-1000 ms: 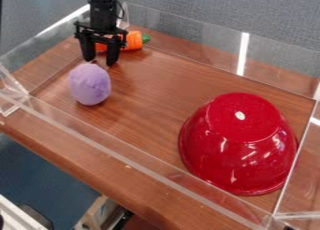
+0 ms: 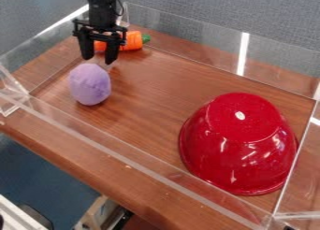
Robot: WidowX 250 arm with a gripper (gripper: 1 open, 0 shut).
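My black gripper (image 2: 99, 45) is at the back left of the wooden table, its fingers pointing down with a gap between them, just in front of and partly over an orange toy carrot (image 2: 130, 41) with a green tip. Whether anything is between the fingers is unclear. A light purple oval object (image 2: 90, 83) sits in front of the gripper. A large glossy red upturned bowl (image 2: 238, 140) rests at the right.
Clear plastic walls (image 2: 175, 192) border the wooden tabletop (image 2: 163, 103). The middle of the table between the purple object and the red bowl is free.
My gripper has risen slightly from where it was about a second ago. The carrot, purple object and bowl look unmoved.
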